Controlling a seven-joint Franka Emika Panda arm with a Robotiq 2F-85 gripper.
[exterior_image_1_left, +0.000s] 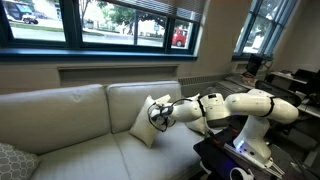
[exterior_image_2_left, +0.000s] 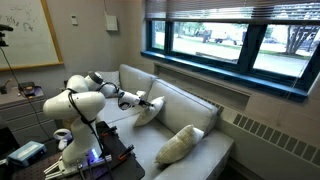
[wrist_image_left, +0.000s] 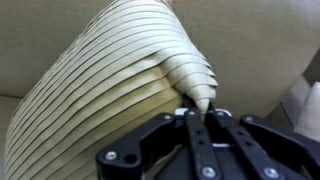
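Note:
A ribbed cream pillow fills the left and middle of the wrist view. Its corner is pinched by my gripper, which is shut on the fabric. From the first exterior view, the pillow is tilted against the sofa backrest, left of my gripper. The second exterior view has the same pillow on the far part of the seat, with the arm reaching to its upper corner. Whether its lower edge touches the seat is hard to tell.
The beige sofa runs below the windows, its left seat mostly clear. Another pillow lies on the nearer seat. A further pillow at the sofa's right end is partly hidden by the arm. A dark table stands before the sofa.

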